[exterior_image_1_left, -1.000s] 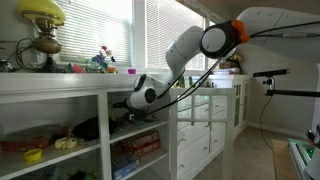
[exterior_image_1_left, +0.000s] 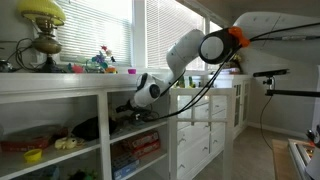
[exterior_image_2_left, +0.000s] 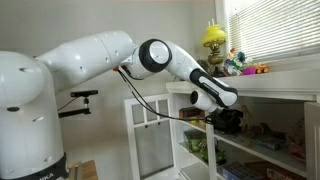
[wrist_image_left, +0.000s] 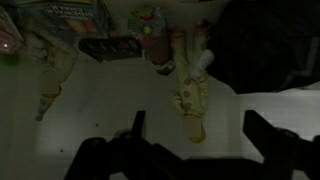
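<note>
My gripper is open in the wrist view, its dark fingers (wrist_image_left: 262, 135) spread wide with nothing between them. Ahead, on a pale shelf surface, lies a small yellowish figure (wrist_image_left: 188, 95), roughly between the fingers' directions. Black cloth or a bag (wrist_image_left: 258, 50) sits to the upper right. Another pale figure (wrist_image_left: 54, 75) is at the left, near a dark box (wrist_image_left: 110, 48). In exterior view 1 the arm's white wrist (exterior_image_1_left: 148, 92) reaches into the upper shelf compartment; the fingertips are hard to make out there against the dark contents.
A vertical shelf divider (exterior_image_1_left: 104, 135) stands beside the arm. Boxed games (exterior_image_1_left: 138, 145) fill the shelf below. Yellow cup (exterior_image_1_left: 33, 156) and dark items occupy the left compartment. Small toys (exterior_image_1_left: 103, 59) and a brass lamp (exterior_image_1_left: 47, 38) stand on the top ledge. White drawers (exterior_image_1_left: 195, 145) are at right.
The wrist has shifted a little to the right and tilted over the past second in exterior view 1. The shelf's contents look unmoved.
</note>
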